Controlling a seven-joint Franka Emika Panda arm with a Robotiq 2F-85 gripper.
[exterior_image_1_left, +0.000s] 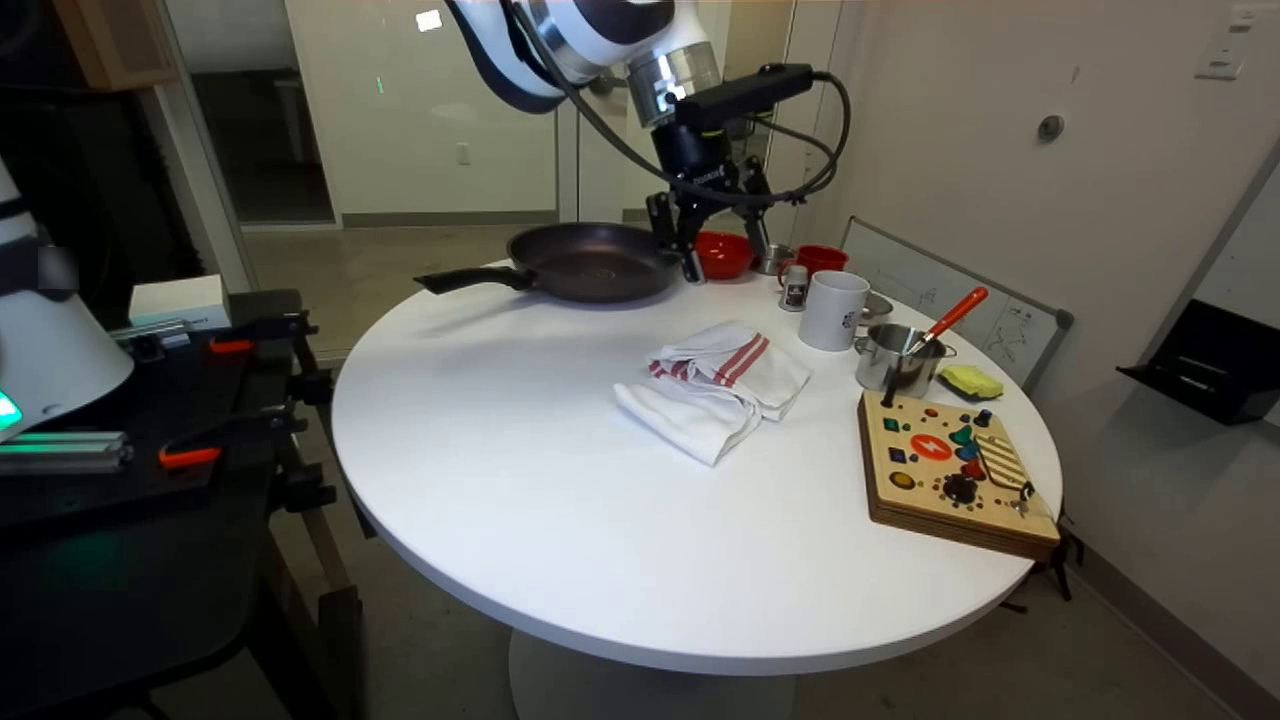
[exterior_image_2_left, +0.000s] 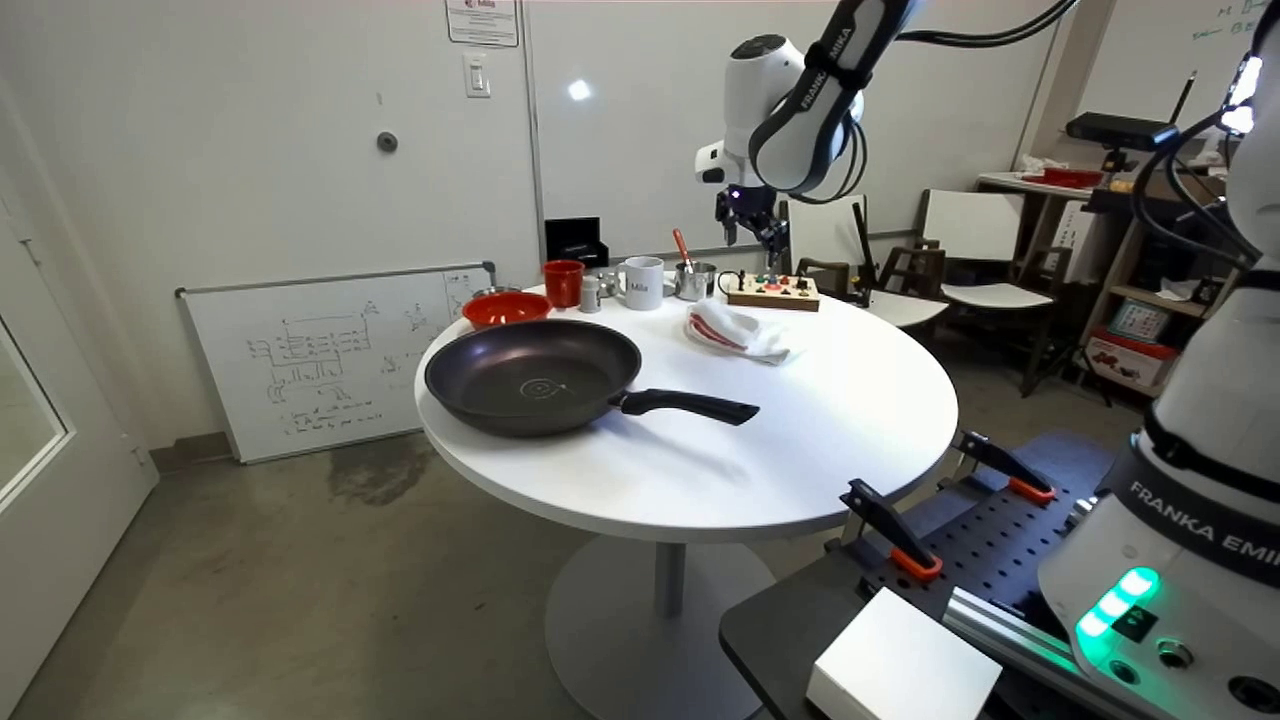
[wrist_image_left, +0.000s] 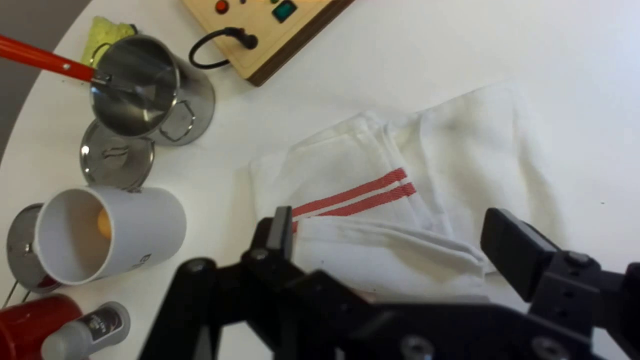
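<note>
My gripper is open and empty, raised above the table. Below it in the wrist view lies a crumpled white towel (wrist_image_left: 360, 171) with red stripes, partly hidden by the fingers (wrist_image_left: 517, 255). Exterior view 1 has the towel (exterior_image_1_left: 726, 390) near the table's middle, bunched at its striped end. A large black pan (exterior_image_2_left: 528, 374) rests by the table's edge, its handle (exterior_image_2_left: 690, 404) reaching over the tabletop. On its side in the wrist picture appears a white mug (wrist_image_left: 147, 225), upright in the exterior views, with something orange inside.
A steel pot (wrist_image_left: 198, 108) holds a red-handled utensil (wrist_image_left: 48, 60). Around it are a yellow sponge (exterior_image_1_left: 972, 382), a wooden button box (exterior_image_1_left: 960, 468), a small shaker (exterior_image_1_left: 793, 288), a red cup (exterior_image_2_left: 563, 283) and a red bowl (exterior_image_2_left: 506, 308). The tabletop's near side (exterior_image_1_left: 576, 540) is bare.
</note>
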